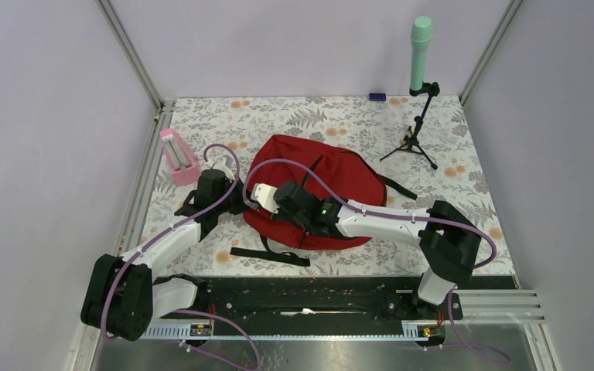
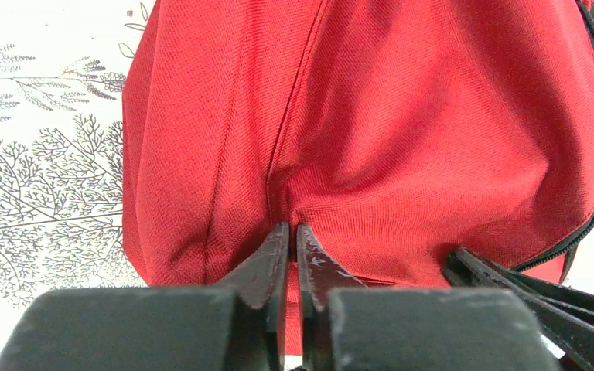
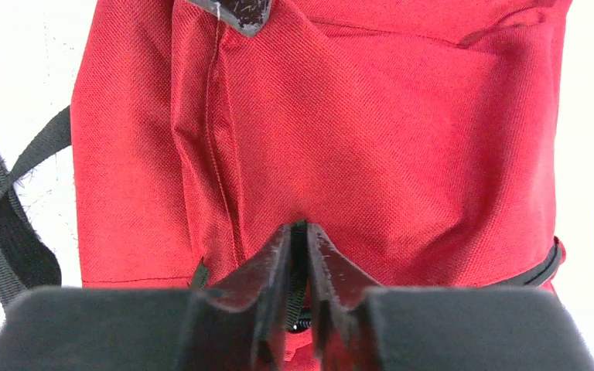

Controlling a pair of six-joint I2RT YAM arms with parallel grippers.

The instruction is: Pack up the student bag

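A red bag (image 1: 334, 171) lies flat with its side bulging and folded. My left gripper is shut on a fold of red cloth by the bag's left side; the cloth is pinched between its fingertips. My right gripper is over the bag's front part, its fingers a narrow way apart around a black pull or strip (image 3: 297, 294) near the zipper; whether they grip it is unclear. In the left wrist view the right gripper's dark fingers (image 2: 483, 274) reach in from the lower right. A pink case (image 1: 179, 158) and a blue eraser-like block (image 1: 377, 97) lie outside the bag.
Black straps (image 1: 269, 256) lie in front of the bag, and another strap (image 1: 398, 187) sticks out at its right. A tripod (image 1: 418, 127) with a green-topped pole stands at the back right. Patterned table is clear behind the bag.
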